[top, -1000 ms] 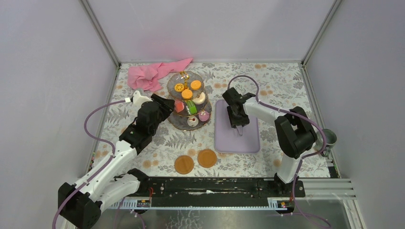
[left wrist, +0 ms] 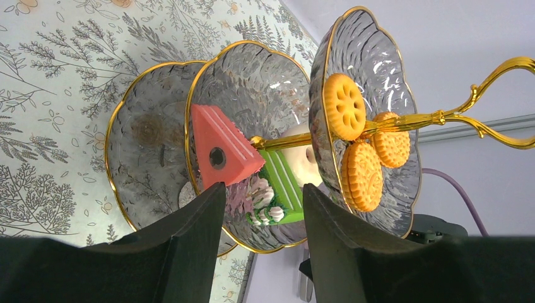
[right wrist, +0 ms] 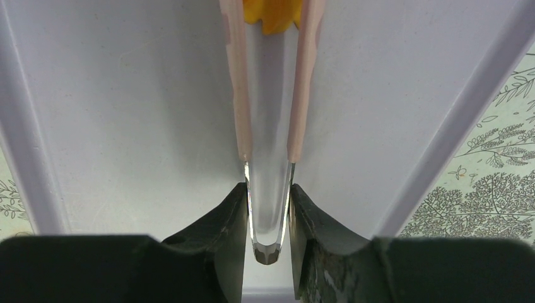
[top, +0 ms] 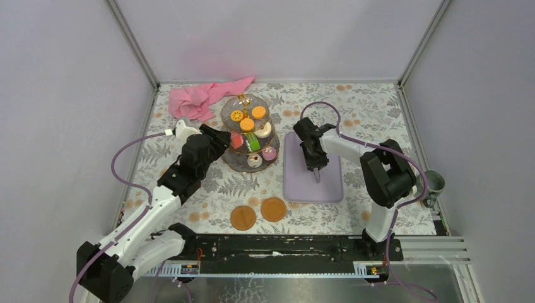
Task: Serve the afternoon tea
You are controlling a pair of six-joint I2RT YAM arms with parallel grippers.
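A three-tier glass stand [top: 230, 161] with gold rims holds biscuits, cake pieces and cupcakes. My left gripper is part open beside it, facing the middle tier's red cake slice [left wrist: 221, 142] and green cake piece [left wrist: 284, 186], with nothing seen between its fingers. In the lilac tray [top: 296, 189] my right gripper is shut on metal tongs [right wrist: 303, 76] with pink-covered arms, pointing down at the tray. An orange piece [right wrist: 271, 12] shows between the arms at the top edge of the right wrist view.
A pink cloth [top: 195, 101] lies at the back left. Two round coasters [top: 243, 218] lie at the front middle. A cup [top: 434, 183] stands at the far right edge, partly behind the right arm. The table's back right is clear.
My right gripper and the tongs have shifted very slightly toward the front of the tray. The left arm and the stand look unchanged.
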